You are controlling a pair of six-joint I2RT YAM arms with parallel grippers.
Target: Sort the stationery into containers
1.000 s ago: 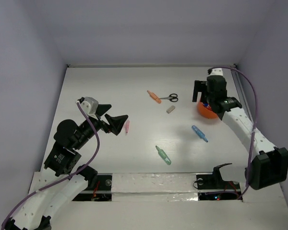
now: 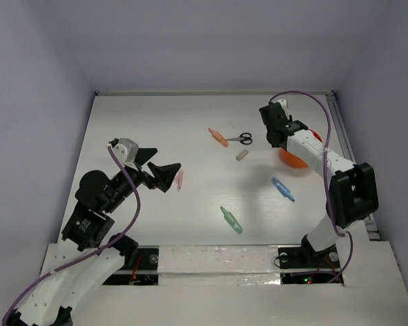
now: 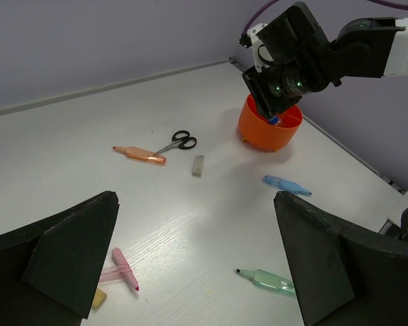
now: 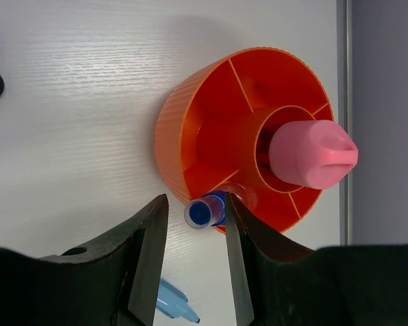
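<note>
An orange round divided container [image 4: 170, 136] stands at the right, holding a pink item [image 4: 313, 153] and a blue-banded cylinder [image 4: 204, 212]. My right gripper is over its near rim, fingers apart beside that cylinder; whether they touch it is unclear. My left gripper stands open and empty at the left. On the table lie an orange marker [image 2: 217, 136], scissors [image 2: 245, 138], a grey eraser [image 2: 242, 155], a blue marker [image 2: 283, 189], a green marker [image 2: 231, 220] and a pink marker [image 3: 126, 270].
A yellow block [image 3: 98, 299] lies near the pink marker. The table's middle is largely clear. Walls [image 2: 217, 47] enclose the back and sides, close behind the container at the right.
My right arm has swung leftward over the orange container, its wrist turning and shifting left. The left arm and the loose stationery have not moved.
</note>
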